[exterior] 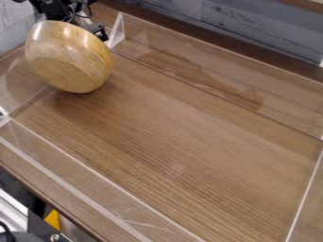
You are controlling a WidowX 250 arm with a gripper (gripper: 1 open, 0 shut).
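Observation:
A large light wooden bowl (68, 59) is raised and tipped at the upper left of the table, its rounded outer underside facing the camera. The dark gripper is mostly behind it at the top edge, shut on the bowl as far as shows; its fingertips are hidden.
The wooden table (190, 142) is bare across the middle and right. Clear plastic edging runs along its left side, and a grey back wall (252, 24) borders the top right.

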